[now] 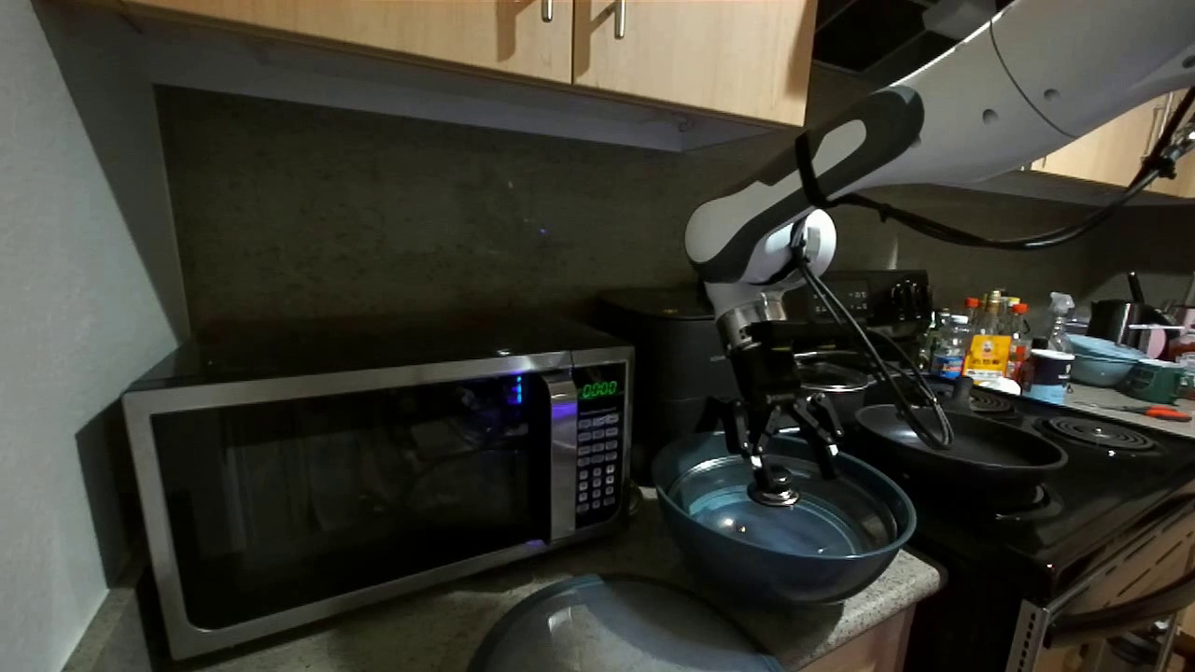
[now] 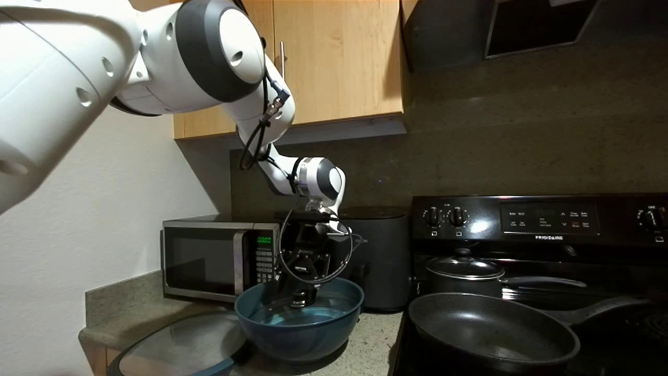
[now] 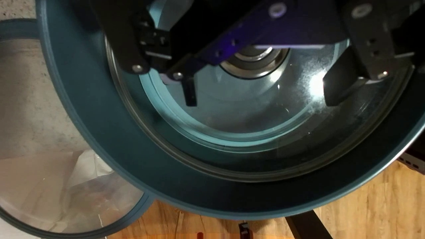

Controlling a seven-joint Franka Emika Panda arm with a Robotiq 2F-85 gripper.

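A large teal bowl [image 1: 784, 573] stands on the counter, and inside it lies a clear glass lid [image 3: 255, 107] with a thin metal rim. The lid's round dark knob [image 1: 773, 488] points up near the middle of the bowl. Over the bowl hangs my gripper [image 1: 781, 450], pointing down with its fingers spread wide. In the wrist view, the knob [image 3: 257, 63] is partly hidden behind the gripper's body. Nothing shows between the fingertips. From the second exterior view, the gripper reaches down at the bowl's [image 2: 300, 341] mouth.
Left of the bowl, a microwave [image 1: 370, 493] with its door closed faces the counter's front. Another teal-rimmed glass lid [image 2: 188, 341] lies at the front edge. A dark appliance [image 2: 379, 263] stands behind. The stove, on the right, carries a frying pan [image 2: 494, 326] and a lidded pot [image 2: 464, 268].
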